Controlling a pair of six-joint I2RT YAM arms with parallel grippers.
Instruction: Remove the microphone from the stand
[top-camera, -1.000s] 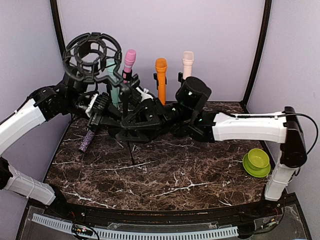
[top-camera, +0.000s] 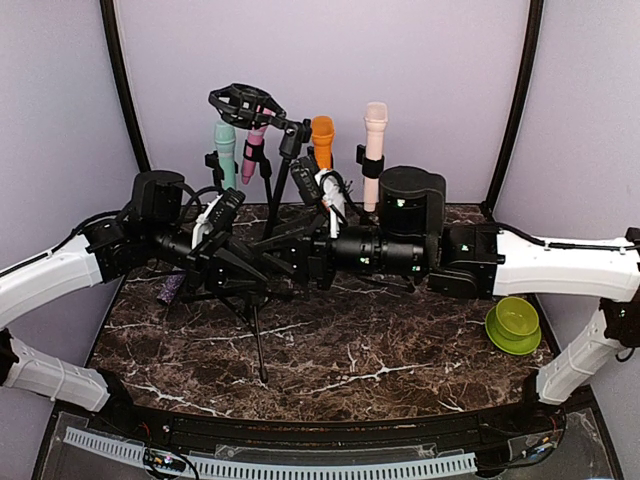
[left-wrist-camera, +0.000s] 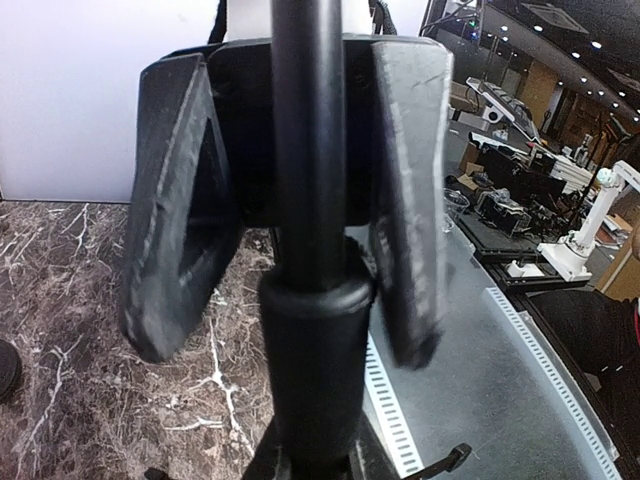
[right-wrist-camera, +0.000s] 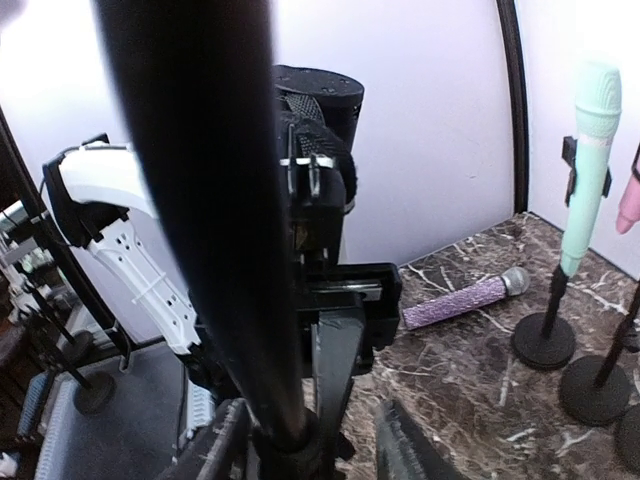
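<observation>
A black stand with a ring-shaped holder (top-camera: 245, 103) leans between my arms in the top view; the holder is empty. Around its pole (left-wrist-camera: 310, 130), my left gripper (top-camera: 256, 273) is shut. My right gripper (top-camera: 283, 252) is beside it, partly open, with blurred fingers (right-wrist-camera: 402, 448) either side of the stand's collar (right-wrist-camera: 285, 440). On the table lies a glittery purple microphone (right-wrist-camera: 460, 300), away from both grippers. Mint (top-camera: 225, 150), pink (top-camera: 250, 160), orange (top-camera: 322, 135) and peach (top-camera: 375, 140) microphones stand upright at the back.
Round black bases (right-wrist-camera: 543, 340) of the back stands crowd the rear of the table. A green bowl (top-camera: 516, 317) on a green plate sits at the right. The marble tabletop (top-camera: 400, 350) is clear in front.
Over the last second the stand's ring holder has swung away and back from the camera, its pole now leaning. The right arm shifted right; the left arm moved down.
</observation>
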